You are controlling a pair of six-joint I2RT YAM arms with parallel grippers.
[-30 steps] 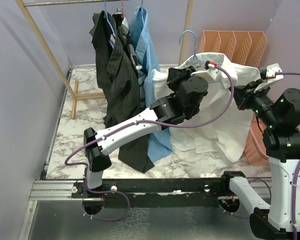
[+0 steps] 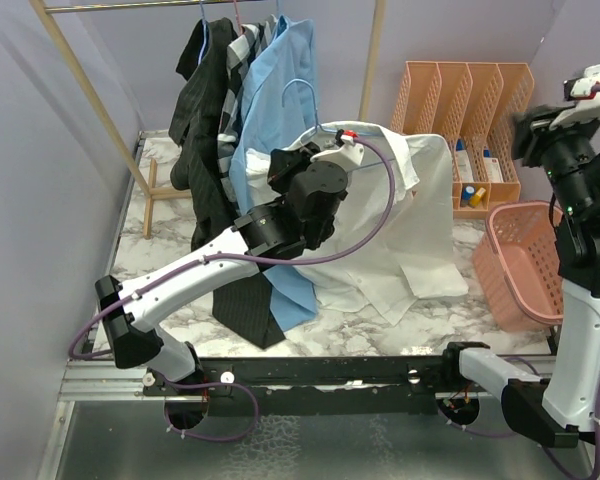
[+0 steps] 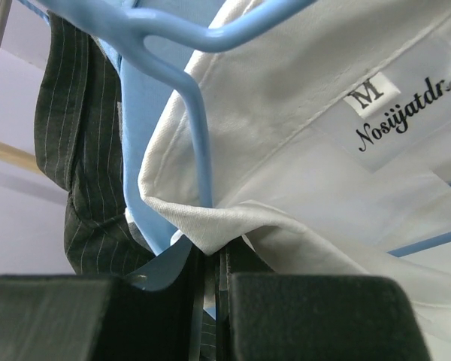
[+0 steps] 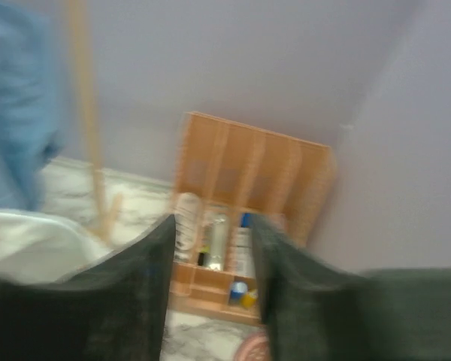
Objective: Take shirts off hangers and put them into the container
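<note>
A white shirt [image 2: 400, 240] hangs in folds on a light blue hanger [image 2: 315, 100]. My left gripper [image 2: 300, 165] is shut on the hanger and the shirt's collar edge; its wrist view shows the collar with an M label [image 3: 372, 94] and the blue hanger [image 3: 199, 128] running into the fingers [image 3: 323, 316]. My right gripper [image 2: 545, 140] is blurred at the upper right, away from the shirt. In the right wrist view its fingertips stand apart, with no fabric seen between them.
Dark and blue garments [image 2: 210, 120] hang on the rack [image 2: 80, 75] at left. An orange organizer [image 2: 430, 90] stands at the back right, above a pink basket [image 2: 520, 310] beside the shirt.
My left gripper has moved left with hanger and shirt, pushing against the hanging garments. My right gripper has risen to the right, away from the shirt's edge, which has fallen back.
</note>
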